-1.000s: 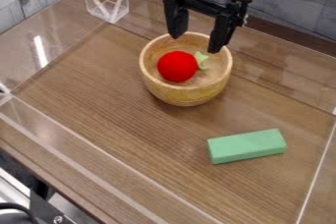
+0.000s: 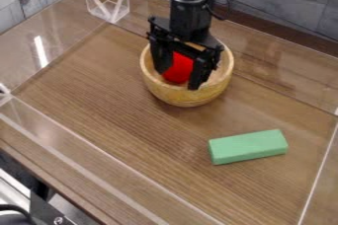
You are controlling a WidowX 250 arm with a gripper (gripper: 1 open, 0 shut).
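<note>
My black gripper [image 2: 184, 53] is down over the wooden bowl [image 2: 192, 91], its fingers spread on either side of a red round object [image 2: 179, 69] in the bowl. The fingers partly hide the red object. Whether they touch it I cannot tell.
A green block [image 2: 247, 146] lies on the wooden table [image 2: 106, 140] at the lower right. A clear plastic item [image 2: 109, 81] is at the left of the bowl. The left and front of the table are mostly bare.
My gripper has come down and toward the front, from above the back of the bowl to around the red object. The green block has not moved.
</note>
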